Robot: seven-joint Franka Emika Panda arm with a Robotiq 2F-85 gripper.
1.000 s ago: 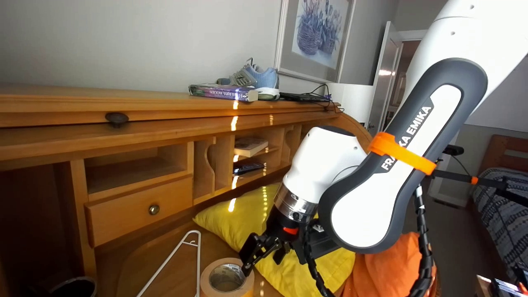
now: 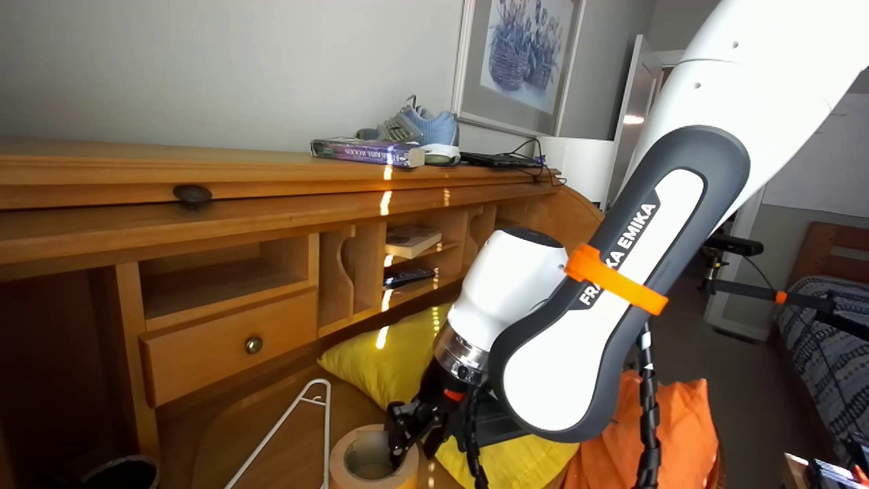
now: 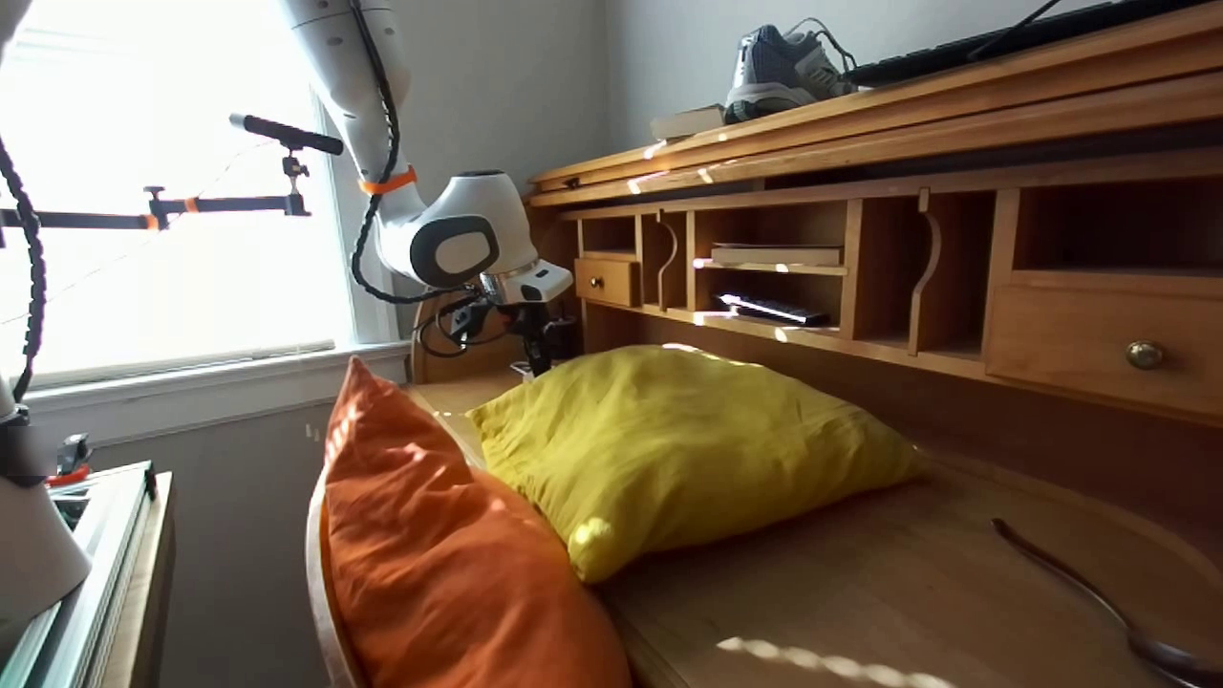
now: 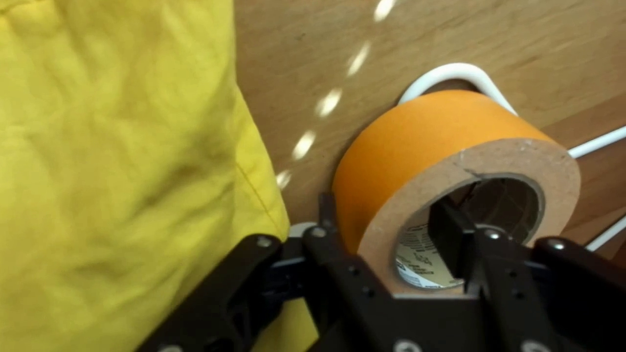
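A roll of orange tape [image 4: 434, 138] lies on the wooden desktop, its brown cardboard side and hollow core facing the wrist camera. My gripper straddles the roll's near wall. One of its fingers [image 4: 450, 231] reaches into the core, while the other stands outside against or close by the orange surface. The fingers are apart, and a gap shows between the inner finger and the core's printed lining. In exterior view 1 the roll [image 2: 343, 458] is partly covered by the gripper; exterior view 2 hides it behind the yellow pillow [image 3: 688, 447].
A white hanger [image 2: 327, 407] lies beside and partly beneath the roll. The yellow pillow borders the gripper closely, with an orange pillow [image 3: 447, 550] at the desk edge. Behind rise the desk's cubbyholes and a drawer [image 2: 232, 346]. A dark spoon [image 3: 1072, 573] rests at the far end.
The arm has come down and leftward in exterior view 1. One finger has moved from above the roll's rim into the core. The roll and hanger look unmoved.
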